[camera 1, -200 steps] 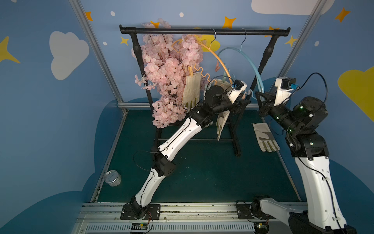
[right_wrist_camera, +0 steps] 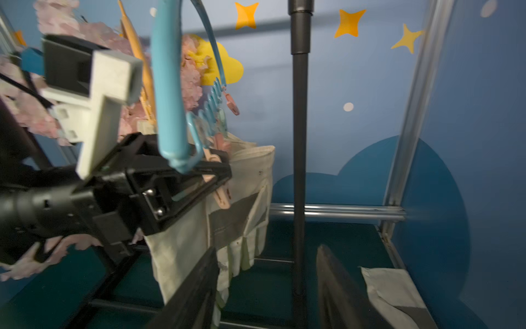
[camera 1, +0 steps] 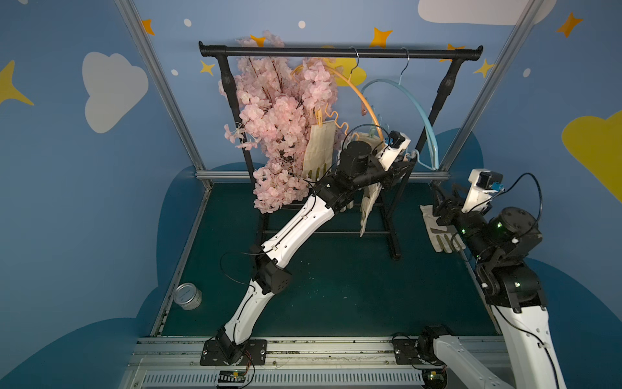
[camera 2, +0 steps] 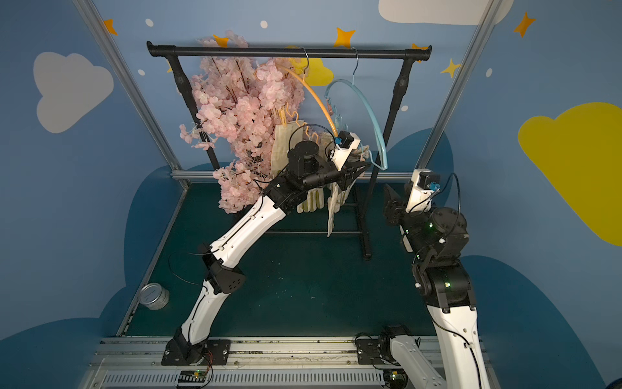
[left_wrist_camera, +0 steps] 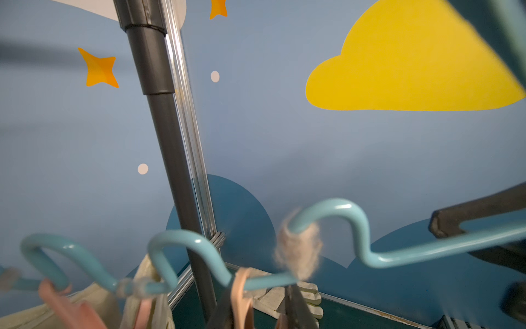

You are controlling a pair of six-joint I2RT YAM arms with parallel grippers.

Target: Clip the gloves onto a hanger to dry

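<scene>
A blue hanger hangs from the rail with pale clips; beige gloves hang below it. My left gripper is at the hanger's lower bar, around a pink clip; whether it grips it is unclear. My right gripper is apart from the hanger, its fingers open and empty. A loose glove lies on the floor at the right, beneath my right gripper in the top left view. Another glove hangs on an orange hanger.
Pink blossom branches fill the rack's left side. The black rack spans the back. A tin sits at the front left; the middle floor is clear.
My right gripper has moved down, away from the blue hanger toward the loose glove. The left arm has barely moved.
</scene>
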